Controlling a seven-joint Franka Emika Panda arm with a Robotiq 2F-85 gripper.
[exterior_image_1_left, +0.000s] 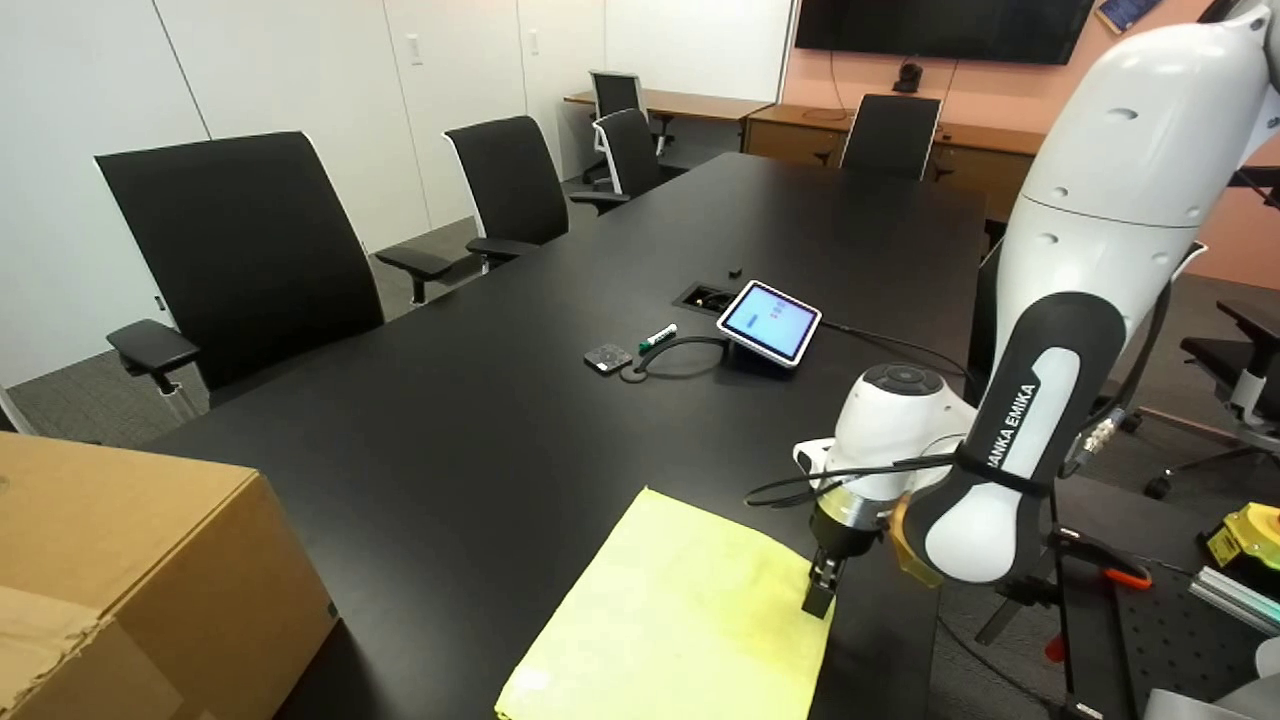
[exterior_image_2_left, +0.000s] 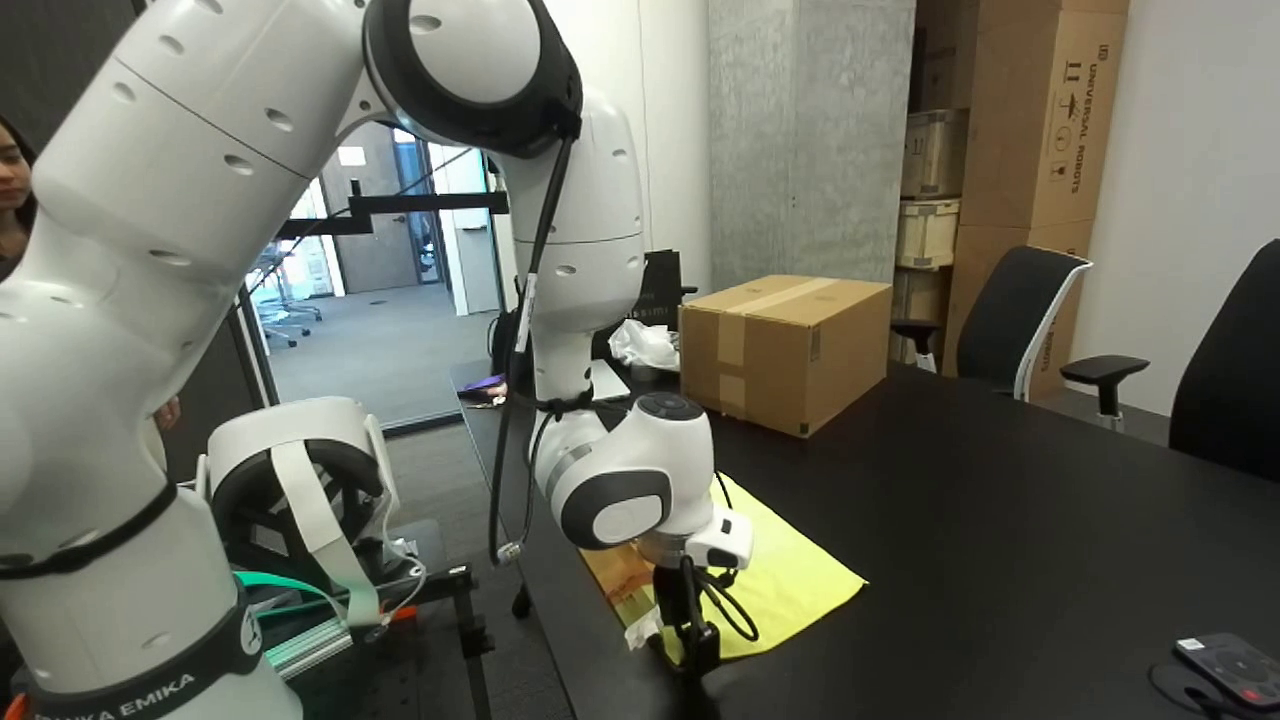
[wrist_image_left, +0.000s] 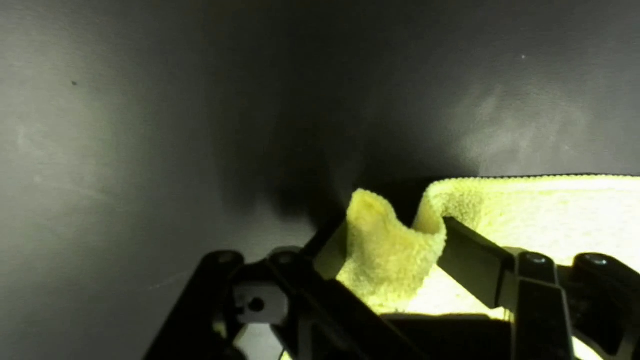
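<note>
A yellow cloth (exterior_image_1_left: 684, 612) lies spread on the black table, its right corner under my gripper (exterior_image_1_left: 819, 602). The wrist view shows my gripper low over the table, its fingers part open and apart. Between them a corner of the yellow cloth (wrist_image_left: 390, 258) is bunched up into a raised fold. The fold touches the left finger pad (wrist_image_left: 331, 255) and reaches to the right finger (wrist_image_left: 474, 258). In exterior view 2 the arm hides part of the cloth (exterior_image_2_left: 792, 576).
A cardboard box (exterior_image_1_left: 156, 564) stands on the table beyond the cloth. Farther along lie a tablet (exterior_image_1_left: 770, 322), a green marker (exterior_image_1_left: 657, 338) and a small dark device (exterior_image_1_left: 608, 358). Bare tabletop (exterior_image_1_left: 480, 444) spreads between these and the cloth.
</note>
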